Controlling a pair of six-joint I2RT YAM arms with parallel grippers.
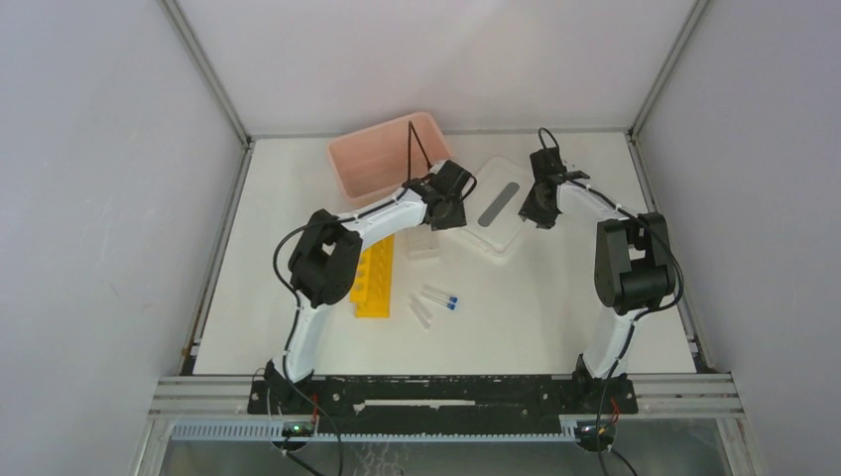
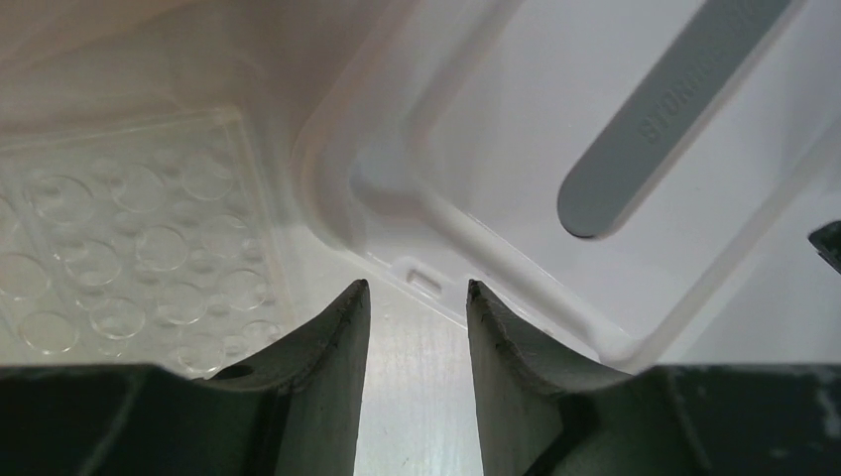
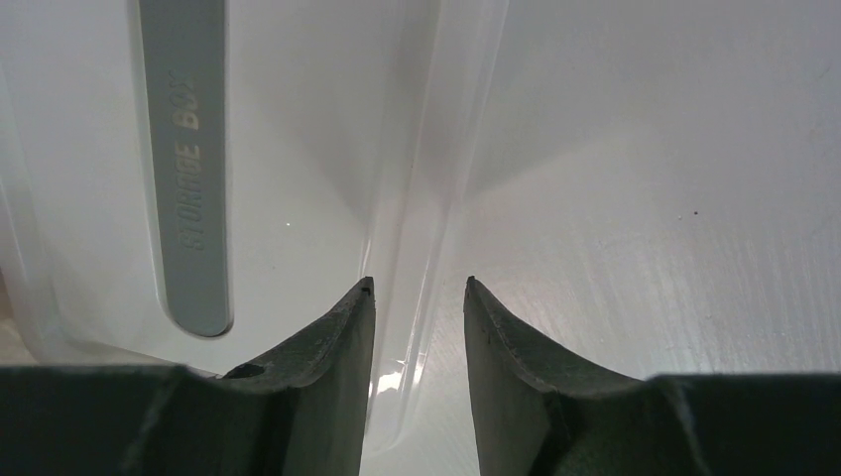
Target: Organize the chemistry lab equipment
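Observation:
A white lid (image 1: 513, 215) with a grey "STORAGE BOX" strip lies flat on the table. In the left wrist view its near corner (image 2: 342, 198) lies just beyond my left gripper, whose fingers stand apart with nothing between them. My right gripper is open at the lid's right edge (image 3: 402, 258); that edge runs into the space between its fingertips, and I cannot tell whether they touch it. The pink bin (image 1: 372, 159) stands at the back left. A clear tray with round wells (image 2: 149, 248) lies left of the lid.
A yellow rack (image 1: 374, 288) lies on the left of the table. Blue-capped tubes (image 1: 439, 297) and thin clear pieces (image 1: 420, 311) lie front of centre. The table's right front area is clear.

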